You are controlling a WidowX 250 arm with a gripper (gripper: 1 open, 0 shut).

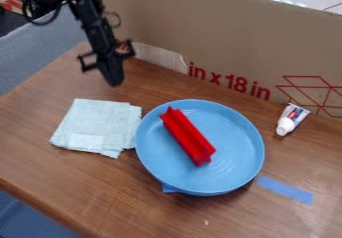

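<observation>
The black gripper [112, 74] hangs above the back left of the wooden table, slightly blurred, shut with nothing visible between its fingers. Below it lies a folded pale cloth [94, 127]. To the right of the cloth is a blue plate [234, 167] holding a red elongated object [187, 135]. A white tube [291, 119] lies on the table at the right, behind the plate.
A cardboard wall [234, 37] runs along the back of the table [80, 182]. Strips of blue tape [285, 190] lie by the plate. The front left of the table is bare, with its edge at lower left.
</observation>
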